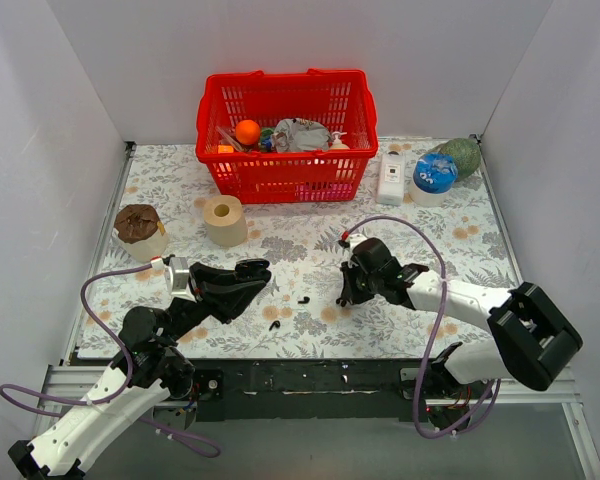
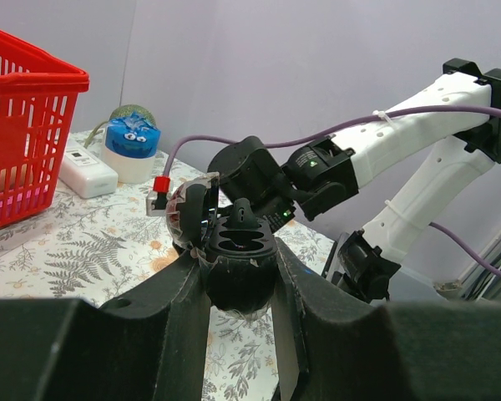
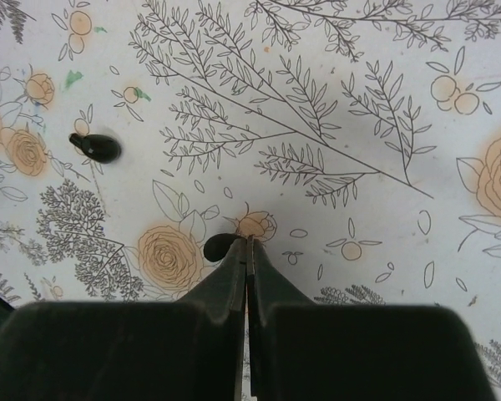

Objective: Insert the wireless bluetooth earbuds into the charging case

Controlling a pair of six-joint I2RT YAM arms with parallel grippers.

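The black charging case [image 2: 240,276] is upright with its lid raised; my left gripper is shut on it. In the top view the case [image 1: 252,268] hangs left of the table's middle. One black earbud [image 3: 98,148] lies on the floral cloth, and another small dark piece [image 1: 275,325] lies nearer the front. My right gripper points down at the cloth, shut. A dark rounded earbud [image 3: 220,246] shows just left of its fingertips, partly hidden by them; whether any of it is between them cannot be told.
A red basket [image 1: 280,180] stands at the back. A tape roll [image 1: 225,220] and a brown-topped tub [image 1: 140,230] are on the left. A white box [image 1: 391,180] and a blue-topped tub [image 1: 434,178] stand at the back right. The cloth's middle is mostly free.
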